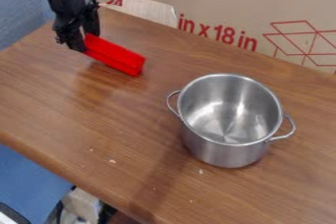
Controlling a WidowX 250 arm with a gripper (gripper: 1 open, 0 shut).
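Note:
At the upper left of the camera view my black gripper (79, 37) is shut on the left end of a red elongated block (116, 57), which lies slanted toward the middle at or just above the wooden table. The fingertips are partly hidden by the block and dark arm. A steel pot (230, 144) with two side handles stands on the right half of the table, well apart from the block.
The wooden table (105, 140) is bare across its left and front. Cardboard with red lettering (262, 12) stands behind the back edge, with a white object (144, 7) near it. A blue surface lies below the left edge.

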